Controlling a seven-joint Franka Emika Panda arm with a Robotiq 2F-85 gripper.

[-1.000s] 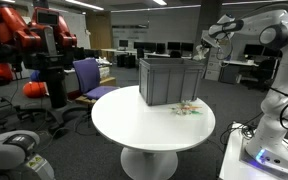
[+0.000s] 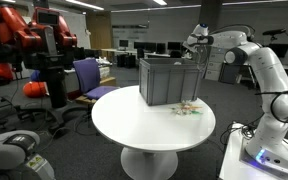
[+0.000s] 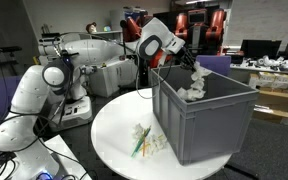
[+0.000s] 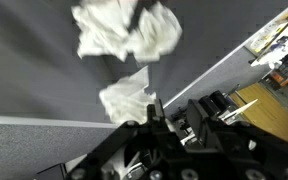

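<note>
Over the tall grey bin (image 3: pixel 199 128) hangs my gripper (image 3: pixel 191 58), at the end of the white arm coming from the left in exterior view 2. Crumpled white pieces (image 3: pixel 192 94), looking like paper or tissue, show just below it inside the bin opening. Seen by the wrist camera, several white pieces (image 4: pixel 104 28) are blurred against the dark inside. One white piece (image 4: pixel 126 97) appears close to the dark fingers (image 4: pixel 149 130). The fingers stand apart, and nothing is clearly clamped between them. Whether that near piece touches a finger is hard to tell.
The bin stands on a round white table (image 2: pixel 134 118). Several small coloured sticks or pens (image 3: pixel 142 138) lie beside it. Much of the tabletop is bare. Behind are a purple chair (image 2: pixel 89 75) and desks with monitors.
Over the last second the arm has swung left in exterior view 1, bringing my gripper from the bin's right side to above its opening. The bin and table have stayed put.
</note>
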